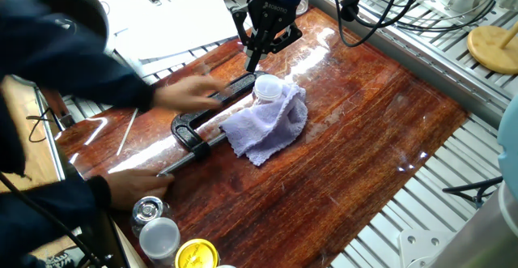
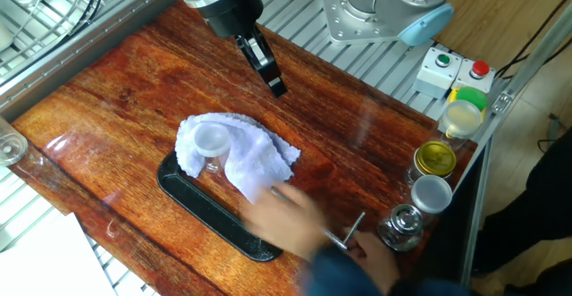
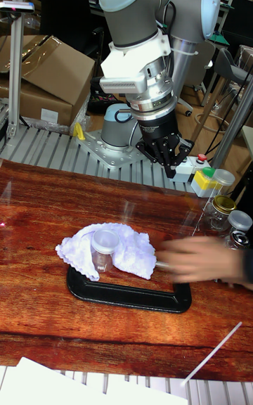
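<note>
My gripper (image 1: 253, 64) hangs above the table with its fingers together, nothing showing between them. Below it, a pale lavender cloth (image 1: 271, 130) lies crumpled around a small clear jar with a whitish lid (image 1: 268, 87), which stands upright. In exterior view 2 the gripper (image 2: 278, 88) is apart from the cloth (image 2: 255, 157) and the jar (image 2: 212, 139). Beside the cloth lies a black C-shaped clamp (image 2: 214, 214) with a metal rod. A person's blurred hand (image 2: 284, 223) is over the clamp; their other hand (image 1: 139, 189) rests near the rod's end.
Several lidded jars, one with a yellow lid (image 1: 197, 254), stand along a table edge. A thin white stick (image 3: 211, 352) and white sheets (image 3: 56, 386) lie on the clamp's side. Away from the cloth, the wooden table (image 1: 364, 130) has wide bare room.
</note>
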